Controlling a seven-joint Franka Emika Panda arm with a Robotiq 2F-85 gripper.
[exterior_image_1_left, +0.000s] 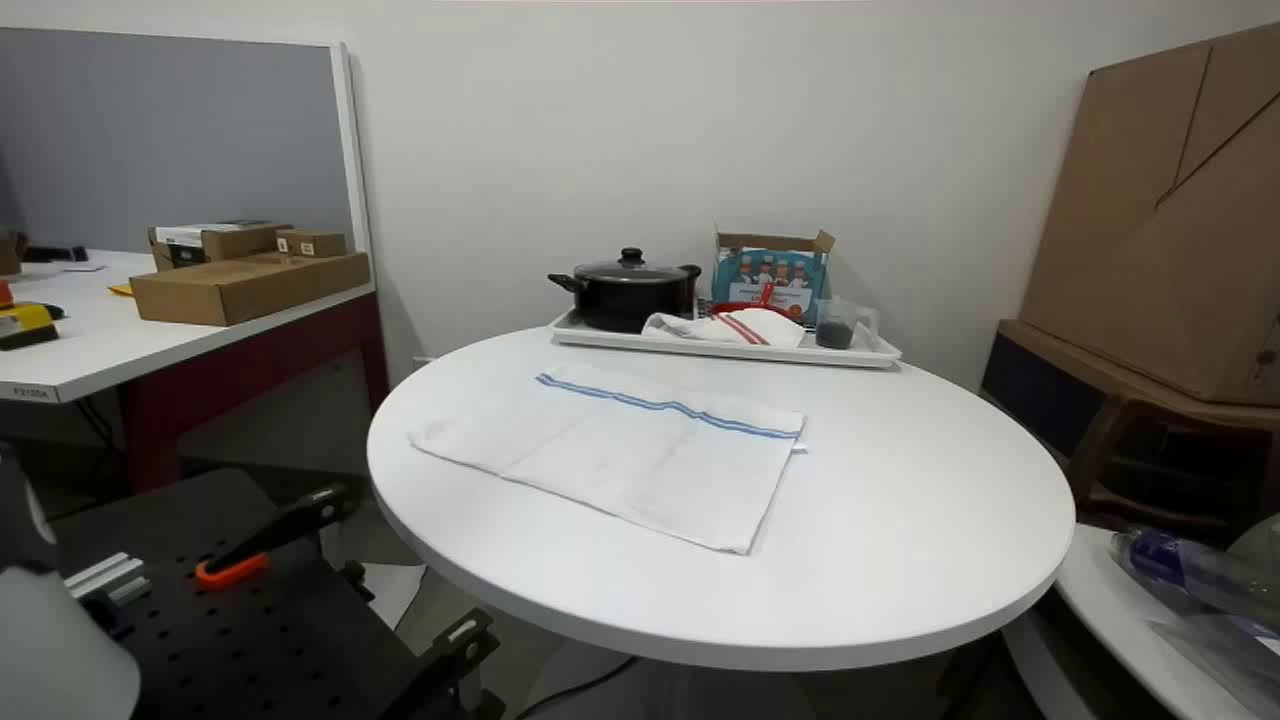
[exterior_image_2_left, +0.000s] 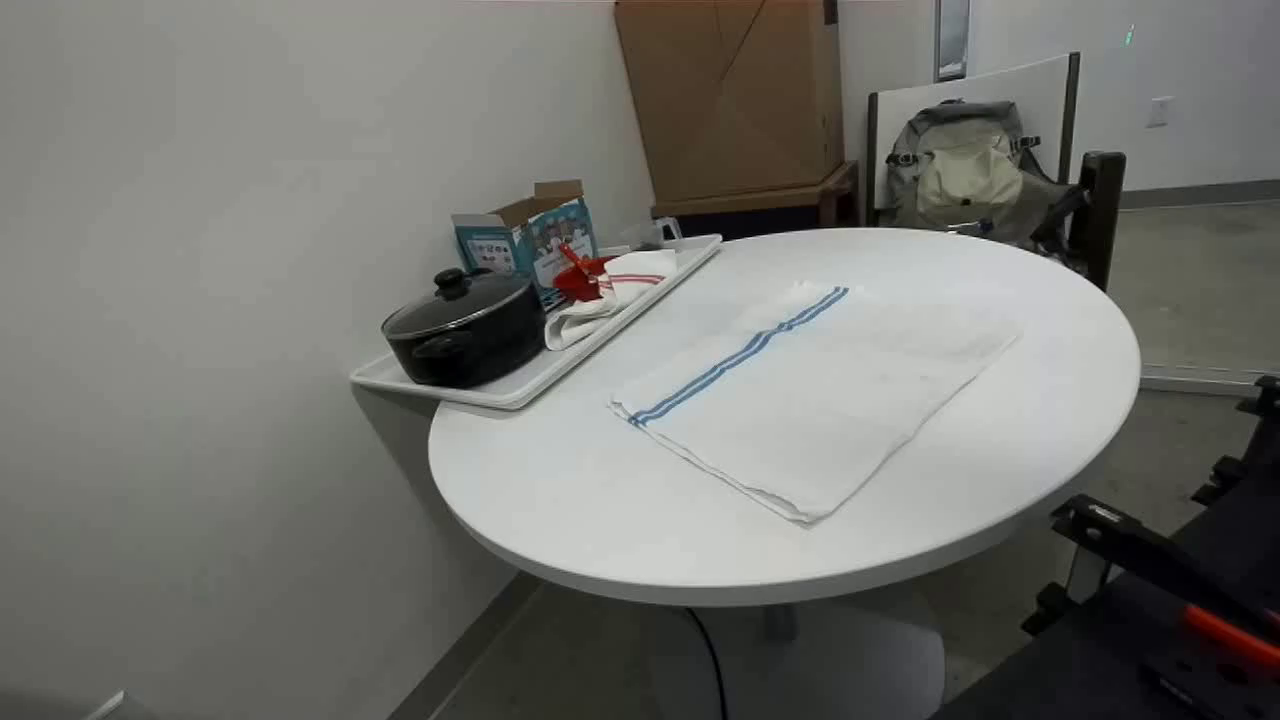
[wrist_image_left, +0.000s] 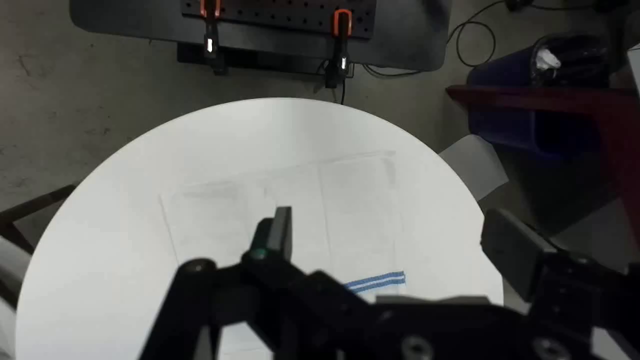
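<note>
A white towel (exterior_image_1_left: 636, 450) with a blue double stripe along its far side lies nearly flat on the round white table (exterior_image_1_left: 912, 540). Exterior view 2 shows the same towel (exterior_image_2_left: 828, 384), smooth apart from faint creases and a small ruffle at one corner. From above, the wrist view has the towel (wrist_image_left: 294, 204) partly covered by my gripper. The gripper stands open, its two dark fingers wide apart with nothing between them, above the table. Neither exterior view shows the gripper.
A white tray (exterior_image_1_left: 720, 350) at the table's wall side holds a black lidded pot (exterior_image_1_left: 630, 290), a red-striped cloth (exterior_image_1_left: 732, 326), a blue box (exterior_image_1_left: 770, 274), a red item (exterior_image_2_left: 581, 278) and a dark-filled clear container (exterior_image_1_left: 837, 330). The table is bare around the towel.
</note>
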